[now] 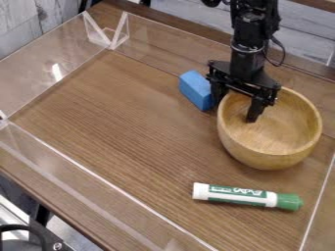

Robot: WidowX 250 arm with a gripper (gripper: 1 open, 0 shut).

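Note:
A black robot gripper [244, 98] hangs at the top right over a tan oval bowl [277, 147], its lower end at the bowl's back-left rim. It stands open; whether anything lies between its fingers is hard to see against the dark shapes. A blue block [195, 90] lies just left of the bowl, close beside the gripper. A white tube with a green end [236, 194] lies on the wooden surface in front of the bowl.
The wooden tabletop [105, 127] is clear across the left and middle. A dark object [26, 237] is partly in view at the bottom left corner.

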